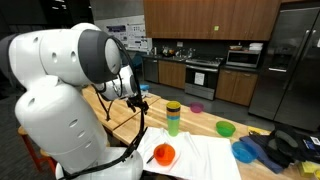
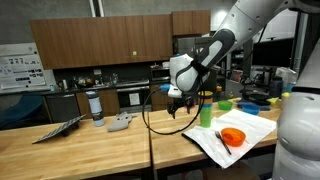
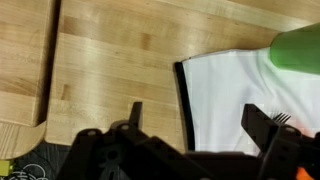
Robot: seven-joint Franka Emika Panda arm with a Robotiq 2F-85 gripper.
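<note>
My gripper hangs open over the wooden table (image 3: 110, 70), its dark fingers spread wide at the bottom of the wrist view with nothing between them. Beneath it lies the edge of a white cloth (image 3: 222, 85) with a black strip. To the right of that, partly cut off, is a green cup (image 3: 298, 48). A fork (image 3: 282, 118) shows beside the right finger. In exterior view 1 an orange-red bowl (image 1: 164, 154) rests on the cloth, and the green cup (image 1: 173, 127) stands upright behind it with a yellow rim.
Along the far side are a green bowl (image 1: 225, 128), a pink bowl (image 1: 197, 107), a blue bowl (image 1: 243, 152) and dark items (image 1: 285, 146). A grey-and-blue canister (image 2: 95, 108) stands on the other table. Bare wood lies left of the cloth.
</note>
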